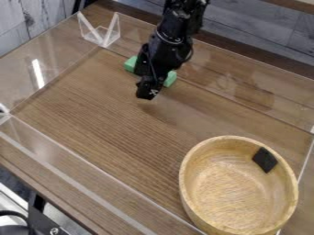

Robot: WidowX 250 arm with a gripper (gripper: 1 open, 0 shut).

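Observation:
My black arm reaches down from the back centre, its gripper (149,83) low over the wooden table in front of a green object (163,75). The gripper is open, and the arm partly hides the green object. I cannot tell whether the two touch.
A large beige round bin (237,202) with a dark patch on its rim fills the front right. Clear plastic pieces sit at the back left and left edge. The table's middle and left are otherwise bare wood (105,133). A wall runs along the back.

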